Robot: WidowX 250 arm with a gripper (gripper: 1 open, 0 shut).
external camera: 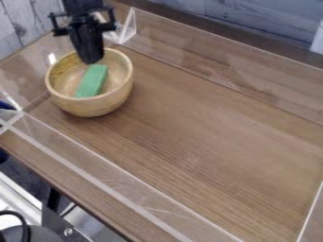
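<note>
A pale wooden bowl (116, 97) rests on the brown table at the upper left, with a green block (91, 82) lying inside it. My black gripper (91, 56) is over the back of the bowl, just behind the block; it looks shut, and its tips are blurred, with nothing visible held between them.
The wooden table (202, 151) is bare across the middle and right. Clear plastic edging runs along the left and upper sides. A white edge (252, 19) borders the back right, and dark cables (13, 227) lie off the table at lower left.
</note>
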